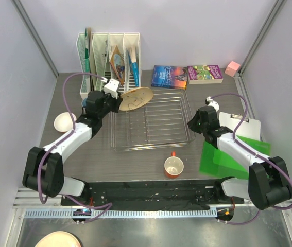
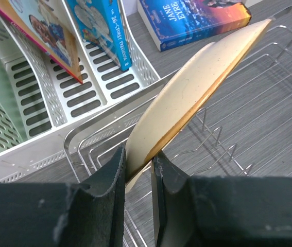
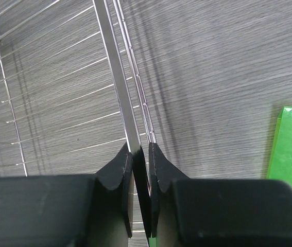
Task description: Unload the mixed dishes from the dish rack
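A cream plate [image 1: 137,99] tilts at the back left corner of the wire dish rack [image 1: 174,141]. In the left wrist view, the fingers of my left gripper stand on both faces of the plate [image 2: 187,85] near its lower rim, shut on it. At the rack's right side, my right gripper [image 1: 193,123] straddles the flat metal rail; the right wrist view has this rail [image 3: 119,77] running between its fingers. Apart from the plate, the rack looks bare. An orange mug [image 1: 173,166] stands in front of it, white inside.
A white file holder [image 1: 99,38] with books is behind the rack, beside two flat books [image 1: 169,77]. A white dish [image 1: 64,122] lies at left, with a blue item [image 1: 84,103] partly behind the left gripper. Flat green plastic [image 1: 228,167] and a clipboard [image 1: 241,126] are at right.
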